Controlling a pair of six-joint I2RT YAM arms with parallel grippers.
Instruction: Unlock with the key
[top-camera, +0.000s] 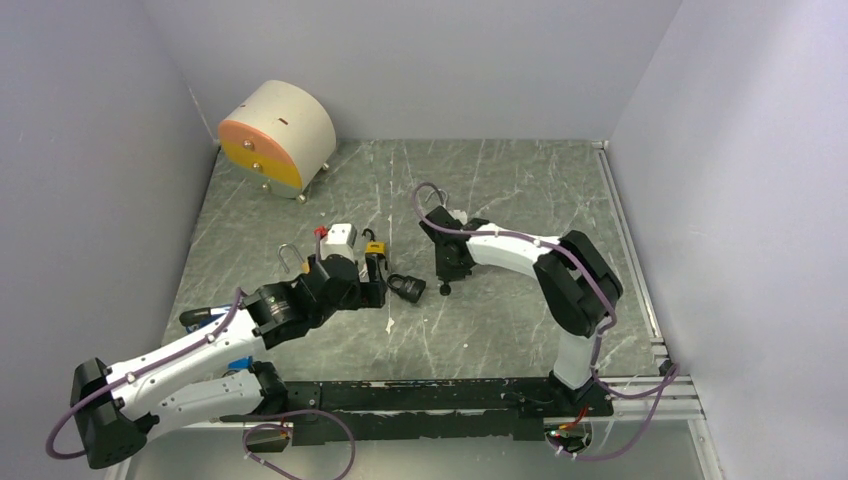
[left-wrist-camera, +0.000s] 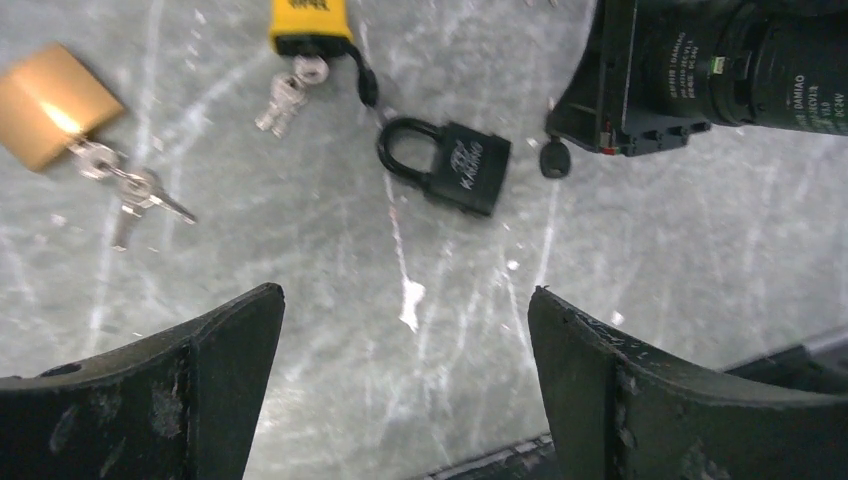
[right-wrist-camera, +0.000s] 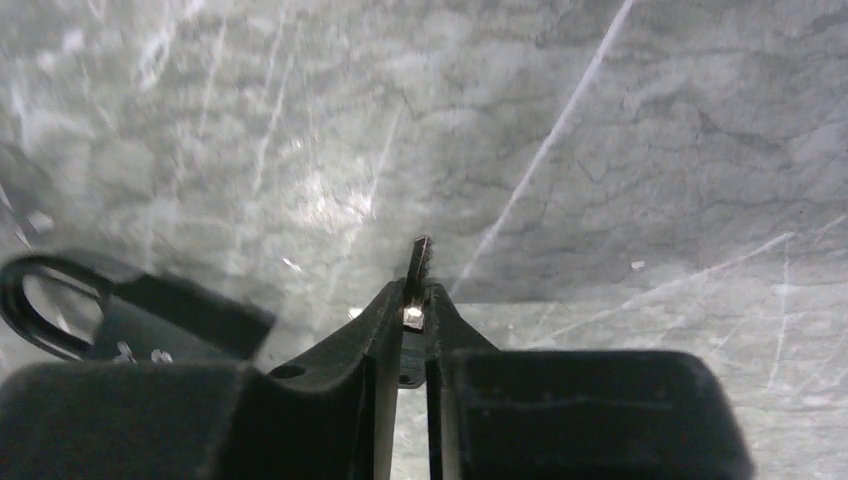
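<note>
My right gripper is down at the tabletop, its fingers nearly together around a small black-headed key (right-wrist-camera: 418, 262), whose metal blade sticks out past the tips; whether it grips firmly is unclear. A black padlock (left-wrist-camera: 466, 168) with its shackle lies to its left. My left gripper hangs open above the table, nothing between its fingers. Below it are a yellow padlock (left-wrist-camera: 306, 20) with keys (left-wrist-camera: 283, 98), and a brass padlock (left-wrist-camera: 55, 105) with keys (left-wrist-camera: 145, 195).
A cream rounded cabinet (top-camera: 276, 135) stands at the back left. Blue-handled tools (top-camera: 205, 317) lie at the left, partly hidden by the left arm. The table (top-camera: 530, 170) is clear at back right, with walls around it.
</note>
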